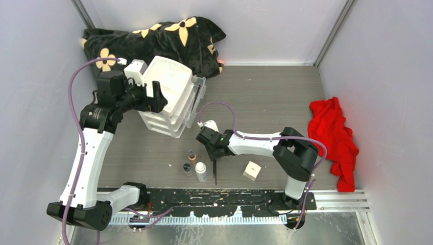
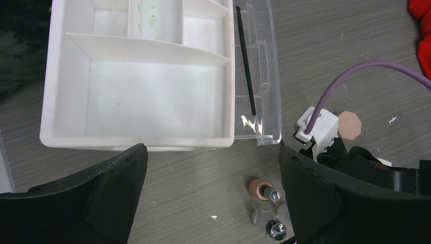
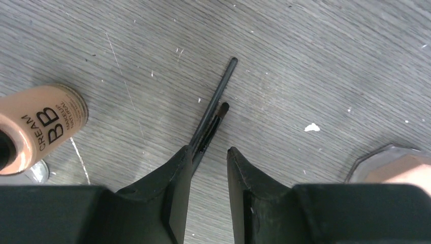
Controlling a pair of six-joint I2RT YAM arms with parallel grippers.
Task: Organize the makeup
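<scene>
My right gripper is low over two thin dark pencils or brushes (image 3: 213, 96), fingers part open around them. A BB cream bottle (image 3: 51, 119) lies at left in my right wrist view; in the top view a white bottle (image 1: 201, 172) and a small dark-capped bottle (image 1: 187, 170) stand nearby. My left gripper is open above the white drawer organizer (image 1: 168, 81); in its view a clear drawer (image 2: 264, 122) holds one black stick.
A cream box (image 1: 251, 170) is right of the sticks. Red cloth (image 1: 332, 143) lies at the right wall, a dark blanket (image 1: 153, 41) at the back. The back right table is clear.
</scene>
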